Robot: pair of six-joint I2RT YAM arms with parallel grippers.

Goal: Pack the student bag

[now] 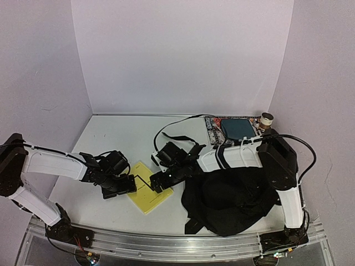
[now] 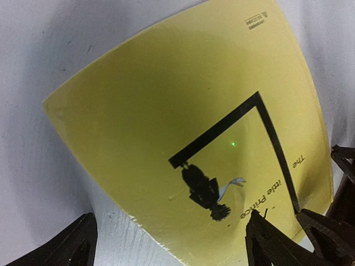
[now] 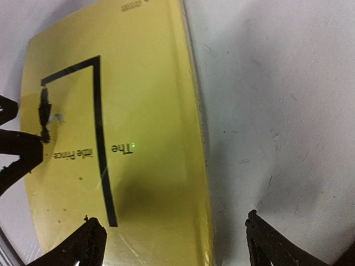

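Note:
A thin yellow book [image 1: 148, 200], "The Little Prince", lies turned at an angle on the white table. My left gripper stands open at the book's left side; between its fingers, one book edge shows in the left wrist view. At the right edge of the book [image 3: 150, 172], my right gripper is open too, one finger over the cover and the other over bare table. Neither grips the book. The black bag [image 1: 222, 202] lies slumped on the table to the right, partly under my right arm.
Behind the bag are a dark blue book [image 1: 238, 128], a patterned cloth [image 1: 213, 133] and a brown jar with a pale lid [image 1: 266, 119]. A black strap [image 1: 178, 137] lies behind my right gripper. The table's back left is clear.

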